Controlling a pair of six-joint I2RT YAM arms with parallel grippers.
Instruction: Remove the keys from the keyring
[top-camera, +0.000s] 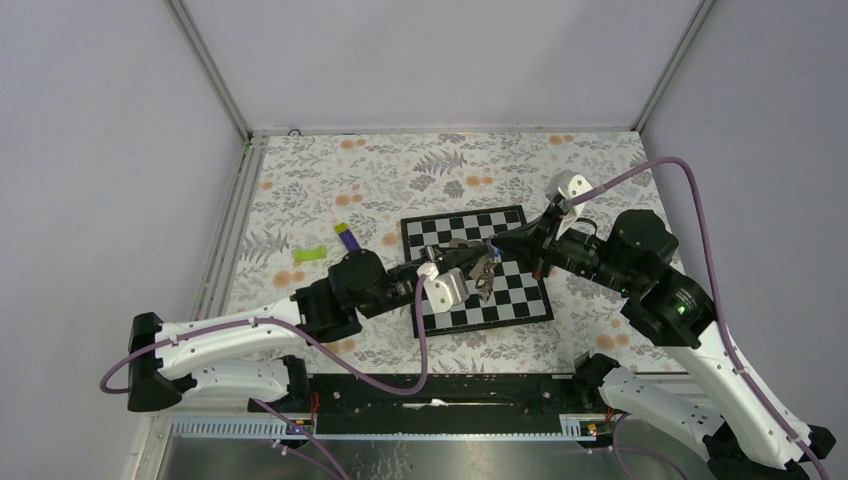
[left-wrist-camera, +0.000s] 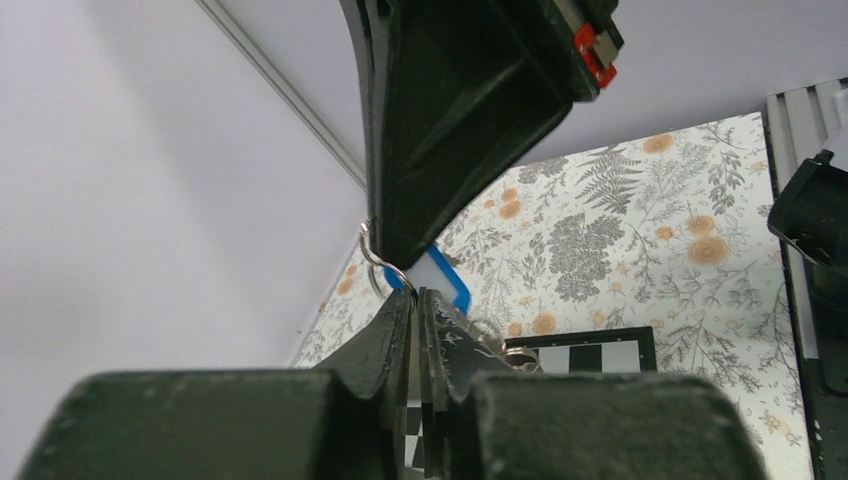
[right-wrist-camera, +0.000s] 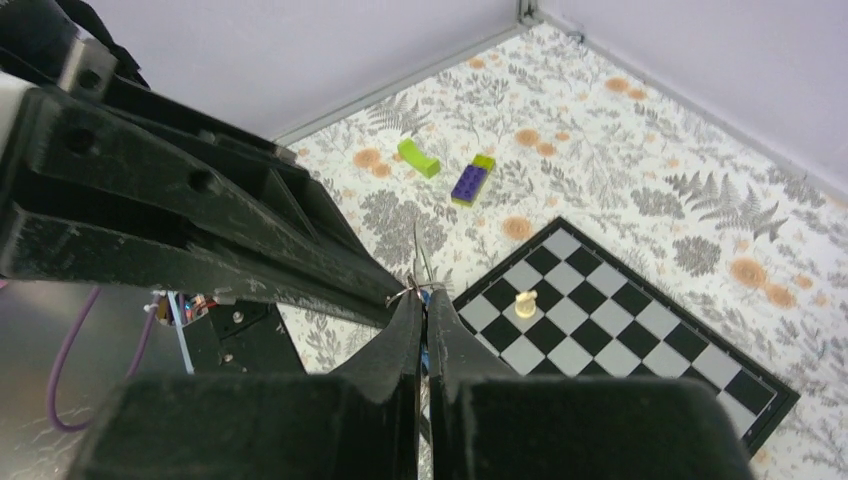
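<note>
In the left wrist view, a thin metal keyring (left-wrist-camera: 392, 266) curves between the two grippers. Its lower end enters the tips of my left gripper, which is shut on it. Beside the dark fingers (left-wrist-camera: 405, 210) of the right gripper, the ring's upper part shows. My right gripper is shut, with thin wire at its tips. Behind the ring is a blue-edged piece (left-wrist-camera: 458, 285); metal keys (left-wrist-camera: 508, 350) lie partly hidden beyond it. From the top, the keys (top-camera: 485, 284) hang over the chessboard below both gripper tips.
A black-and-white chessboard (top-camera: 515, 295) lies beneath the grippers, with a small cream piece (right-wrist-camera: 525, 303) on it. Left of the board are a purple block (top-camera: 347, 238) and a green block (top-camera: 310, 254). The patterned table behind the board is clear.
</note>
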